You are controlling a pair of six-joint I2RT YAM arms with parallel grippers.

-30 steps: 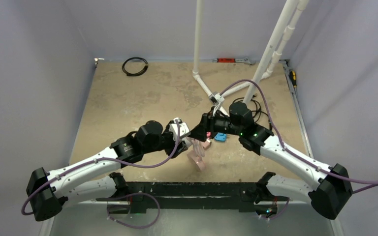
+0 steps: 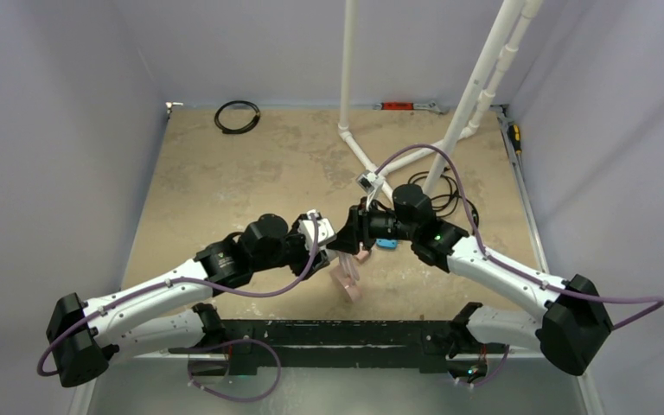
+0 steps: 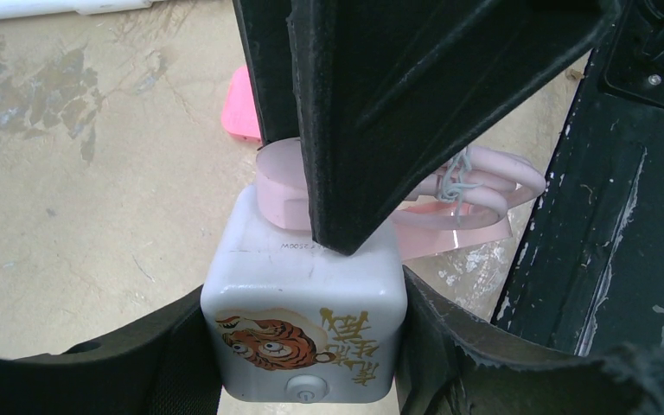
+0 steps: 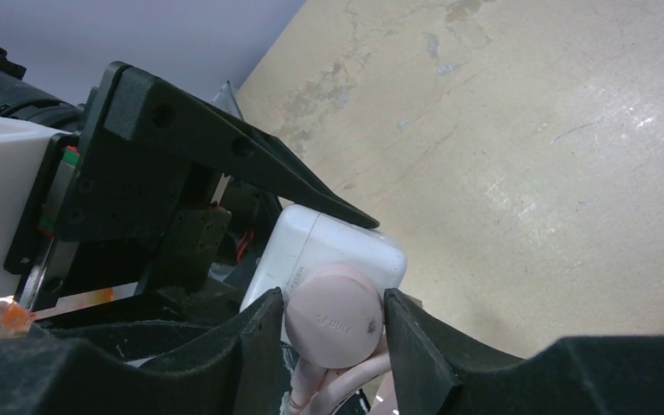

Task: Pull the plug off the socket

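The white socket block (image 3: 303, 285) with a tiger print is clasped between the fingers of my left gripper. A pale pink plug (image 4: 333, 320) sits against the socket's face, its looped cord (image 3: 497, 186) tied and hanging off to one side. My right gripper has one finger on each side of the plug, very close to its sides. It is part open; whether both fingers touch the plug does not show. From above, both grippers meet near the table's middle and mostly hide socket and plug.
A pink object (image 3: 242, 104) and a blue one (image 2: 387, 244) lie on the table close to the right gripper. White pipes (image 2: 475, 86) and a black cable (image 2: 462, 203) stand behind the right arm. The left back of the table is mostly free, apart from a coiled black cable (image 2: 237, 118).
My right gripper has moved left and slightly down in the top view, closing in on the plug and covering more of the blue object. The left arm has stayed nearly still.
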